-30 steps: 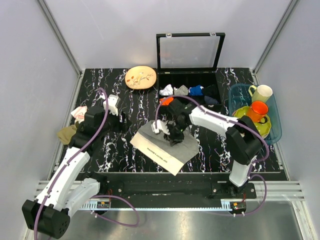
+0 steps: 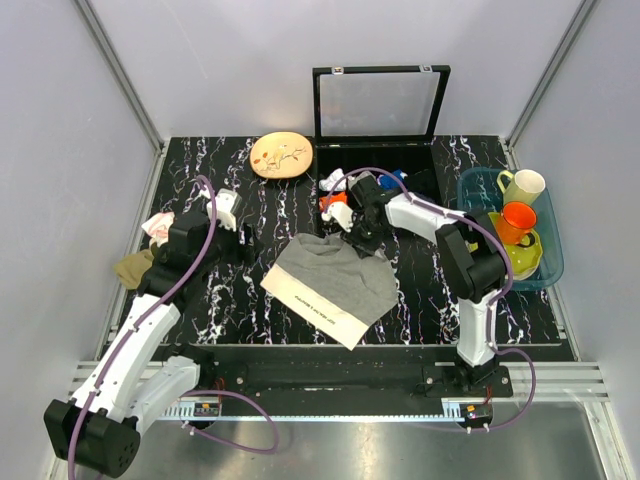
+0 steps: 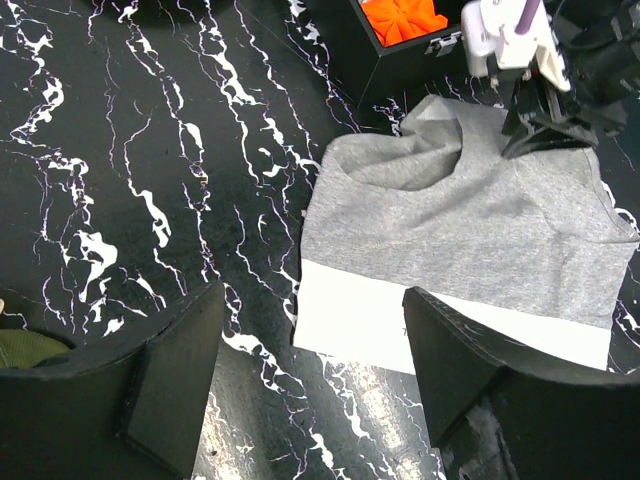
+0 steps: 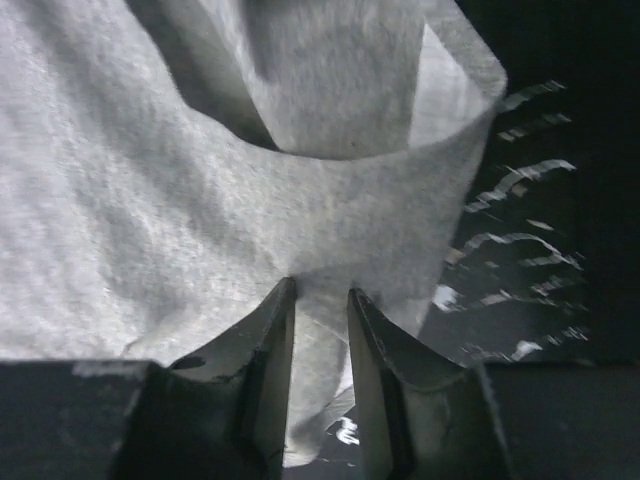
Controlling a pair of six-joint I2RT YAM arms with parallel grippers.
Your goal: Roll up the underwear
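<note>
The grey underwear [image 2: 335, 288] lies spread on the dark marble top, its pale waistband [image 3: 455, 335] toward the front left and its back edge crumpled. My right gripper is low on the cloth near its back right part, fingertips a little apart; whether cloth is between them I cannot tell. My left gripper hangs open to the left of the underwear, apart from it, with nothing between its fingers.
An open black box [image 3: 360, 65] with coloured cloths stands behind. A beige plate [image 2: 281, 154] lies at back left, folded cloths [image 2: 135, 268] at far left, a blue bin [image 2: 549, 245] with mugs at right.
My right gripper has moved back and to the right over the underwear, toward its back right edge. The left arm has not moved.
</note>
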